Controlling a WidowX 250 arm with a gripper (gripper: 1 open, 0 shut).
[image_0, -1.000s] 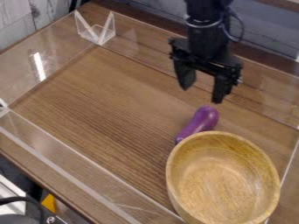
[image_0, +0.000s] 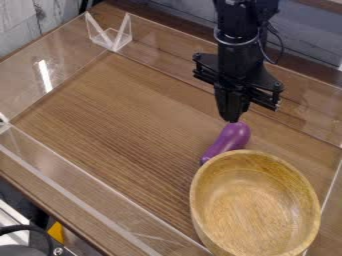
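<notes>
The black gripper (image_0: 234, 98) hangs above the upper right of the wooden surface, just over a purple eggplant-like object (image_0: 226, 141). Its fingertips are dark and close together; whether anything is between them cannot be seen clearly. The purple object lies on the wood, slanting, directly behind a large yellow bowl (image_0: 255, 205) in the lower right.
A clear wire or plastic rack (image_0: 110, 32) stands at the back left. The middle and left of the wooden surface (image_0: 107, 120) are bare, bounded by raised edges. Dark cables lie at the bottom left corner.
The gripper has shifted, and its fingers now appear drawn together rather than spread as they looked a second ago. The purple object and bowl have not moved.
</notes>
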